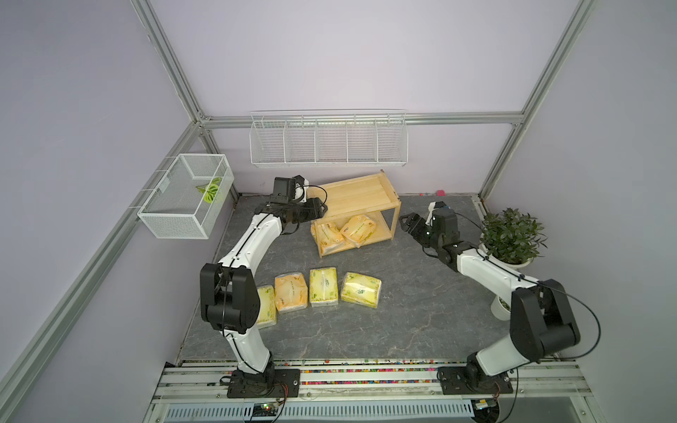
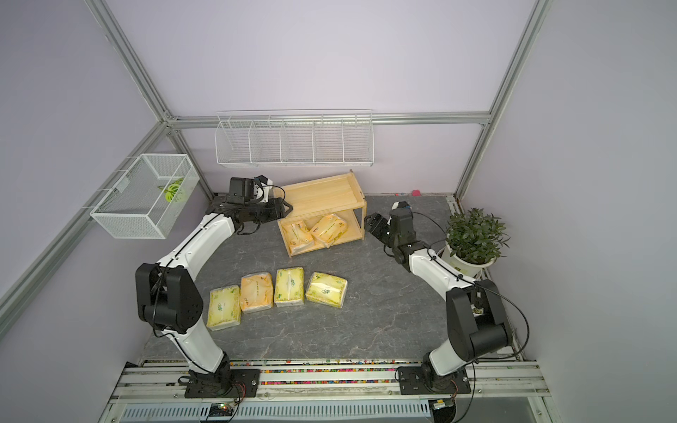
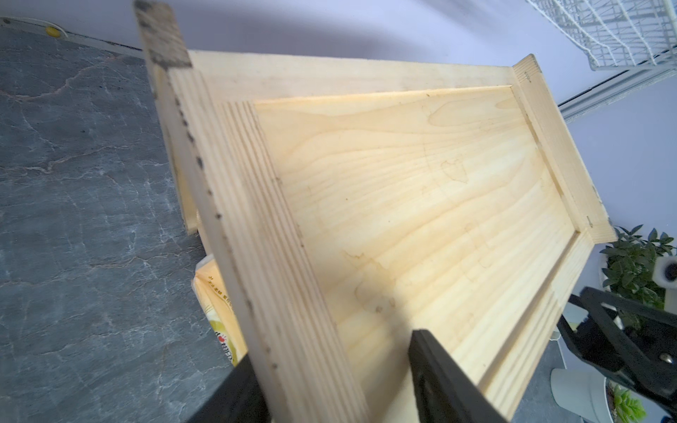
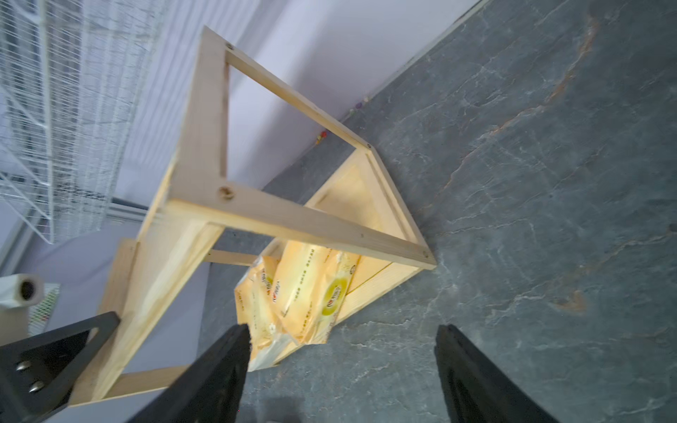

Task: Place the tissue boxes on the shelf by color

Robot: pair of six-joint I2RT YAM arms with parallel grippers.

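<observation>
A two-level wooden shelf (image 1: pixel 356 194) stands at the back, its upper board bare. Two orange tissue packs, a left one (image 2: pixel 299 236) and a right one (image 2: pixel 329 229), lie tilted on its lower level. My left gripper is shut on the shelf's left frame edge, one finger on each side. Beside the shelf's right end, my right gripper stands open and empty, its fingers wide apart. In front lie an orange pack (image 2: pixel 256 292) and three yellow packs: a left one (image 2: pixel 224 307), a middle one (image 2: pixel 290 286) and a right one (image 2: pixel 326 289).
A wire rack (image 1: pixel 328 141) hangs on the back wall, and a white basket (image 1: pixel 184 197) on the left wall. A potted plant (image 1: pixel 512 236) stands at the right. The table's right front area is clear.
</observation>
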